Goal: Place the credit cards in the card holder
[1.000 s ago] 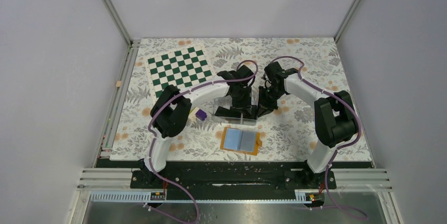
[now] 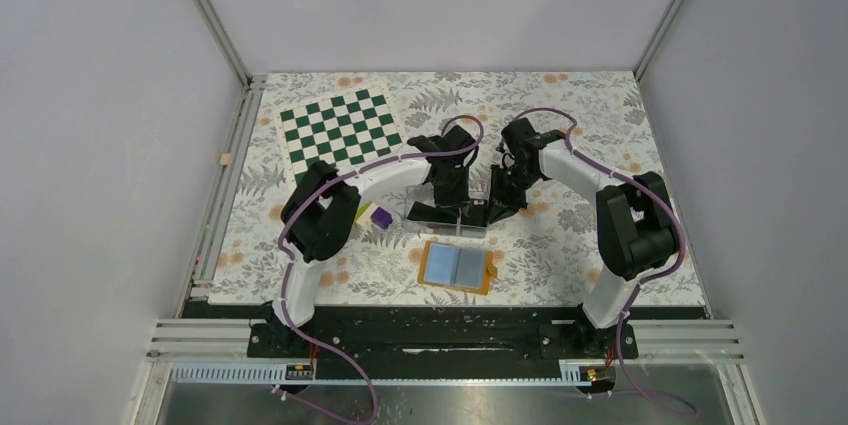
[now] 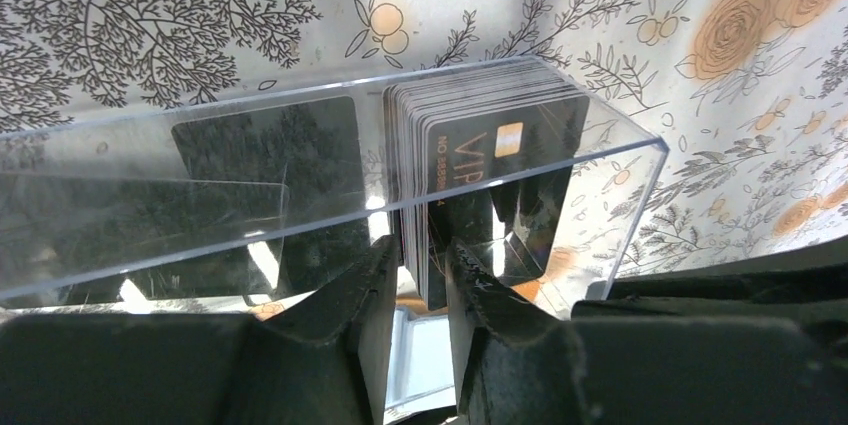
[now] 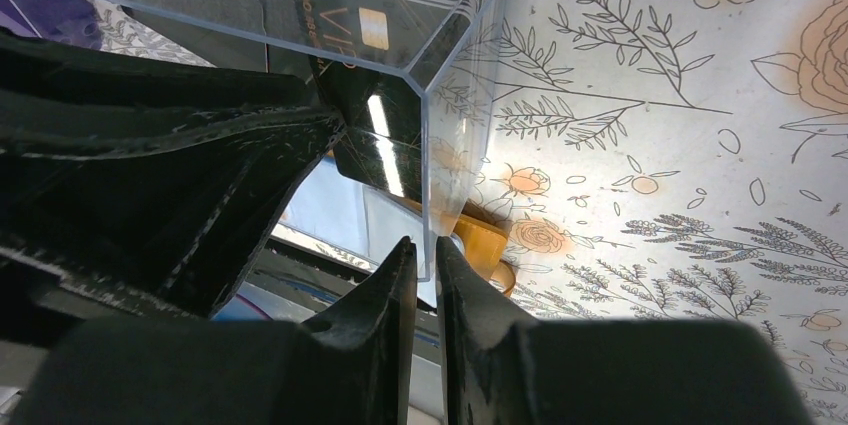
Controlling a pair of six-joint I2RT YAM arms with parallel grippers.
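The black cards stand stacked in the right part of a clear acrylic box, the front one marked VIP. More dark cards lie flat in its left part. My left gripper is part open, its fingertips by the lower left edge of the stack; nothing is clearly held. My right gripper is shut on the wall of the box at its right corner. In the top view the open card holder, orange-rimmed with blue-grey pockets, lies on the table in front of the box.
A green-and-white checkered board lies at the back left. Left of the box is a small purple, white and green object. The patterned tabletop is clear to the right of the holder.
My left gripper has shifted slightly left and back over the box, with small movements of its arm. The right arm, the box and the card holder have stayed put.
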